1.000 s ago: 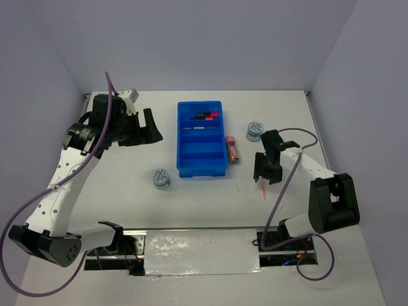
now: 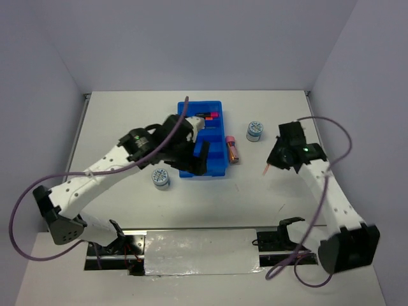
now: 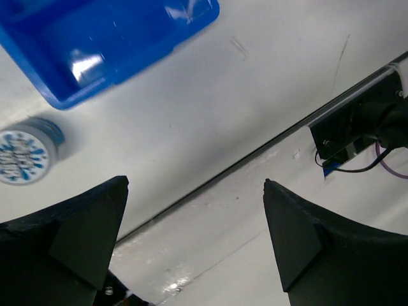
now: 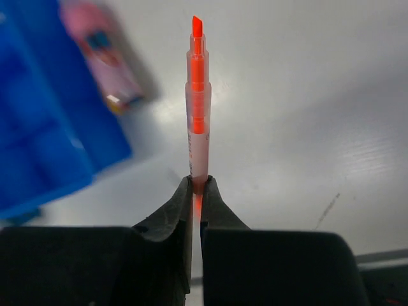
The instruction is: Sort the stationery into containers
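Note:
An orange-tipped, clear-capped pen (image 4: 199,115) is pinched between the fingers of my right gripper, its tip pointing away from the hand. From above, this pen (image 2: 266,169) shows as a thin orange line left of the right hand, on the table's right side. The blue divided box (image 2: 217,167) holds several pens in its far compartments (image 2: 214,115); the left arm covers part of it. My left gripper (image 2: 201,159) hovers over the box's near end, its fingers wide apart. Nothing lies between the left fingers in the left wrist view.
A pink-capped bottle (image 2: 232,150) lies beside the box's right wall. Round lidded jars stand at the back right (image 2: 255,131) and left of the box (image 2: 160,179). Bare table (image 2: 210,207) stretches along the front.
My left arm has swung right from the left side to above the box. The right gripper rose with the pen and shifted back and right.

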